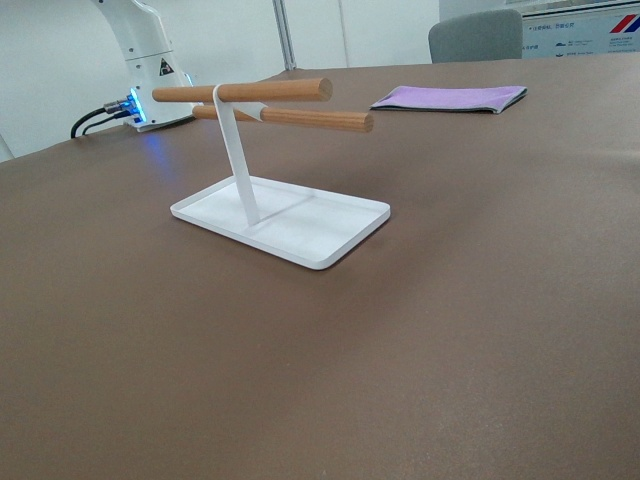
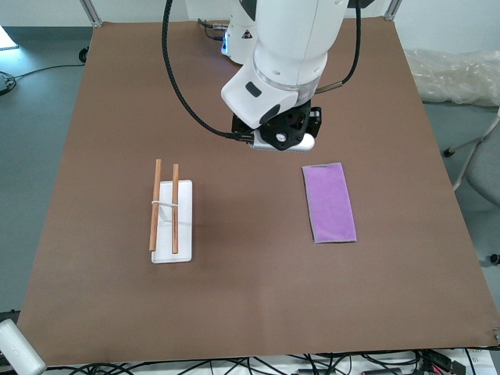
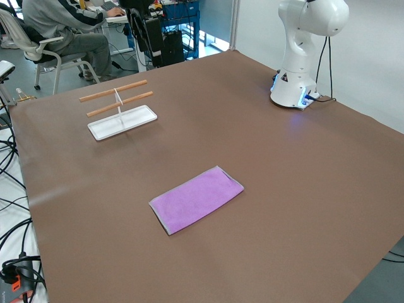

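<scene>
A folded purple cloth (image 2: pixel 330 203) lies flat on the brown table (image 2: pixel 258 297), right of center in the left view; it also shows in the top view (image 1: pixel 448 98) and the right view (image 3: pixel 196 199). A rack with two wooden rods on a white base (image 2: pixel 171 234) stands left of it, seen close up in the top view (image 1: pixel 300 225) and at the back in the right view (image 3: pixel 123 123). The white arm (image 2: pixel 285 62) is above the table's far part. Its end at the black mount hangs over bare table, apart from both; the gripper's fingers cannot be made out.
The table is otherwise clear, with much free room around cloth and rack. Cables (image 3: pixel 16 230) run along one table edge. A grey chair (image 2: pixel 488 164) stands beside the table, and a seated person (image 3: pixel 76 31) is beyond it.
</scene>
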